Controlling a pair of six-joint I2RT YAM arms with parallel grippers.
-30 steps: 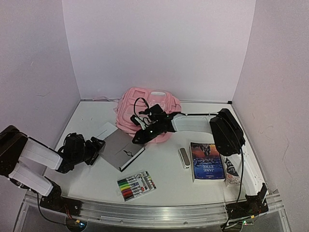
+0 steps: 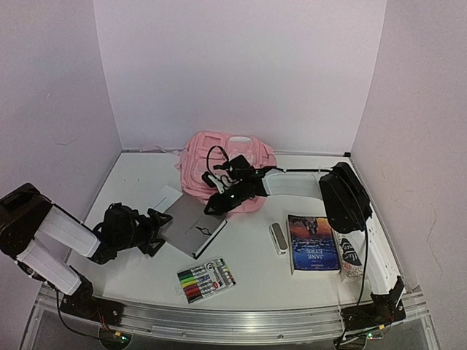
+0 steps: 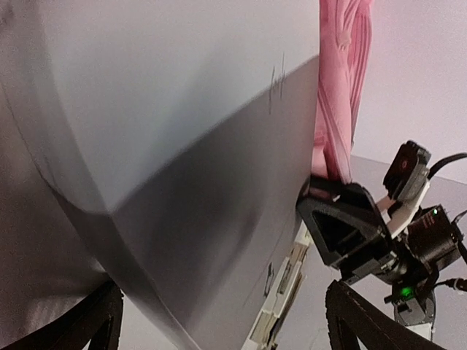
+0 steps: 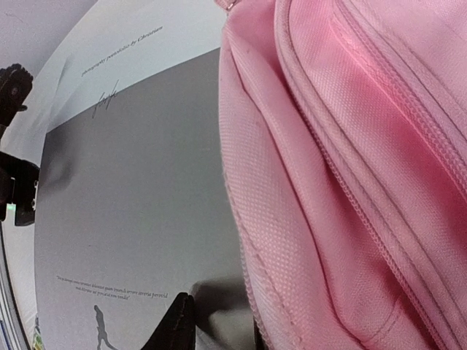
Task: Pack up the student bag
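Note:
A pink bag (image 2: 215, 157) lies at the back of the table, one fabric side (image 4: 292, 182) filling much of the right wrist view. In front of its opening lies a flat grey-and-white book (image 2: 186, 226), its far end against or under the bag; how far in is hidden. My left gripper (image 2: 158, 232) is open at the book's left edge, its fingers wide apart in the left wrist view. My right gripper is at the bag's front edge, above the book. Its fingers are apart, with grey cover visible between them and one finger partly covered by pink fabric.
A pack of coloured markers (image 2: 206, 280) lies in front of the book. To the right are a grey-white oblong item (image 2: 278, 238), a blue Jane Eyre book (image 2: 314, 248) and a patterned item (image 2: 350, 255) partly behind my right arm. The front middle is clear.
The book has slid and turned slightly, shifting right. My left gripper has moved right along with it. My right gripper and the bag have shifted a little to the right.

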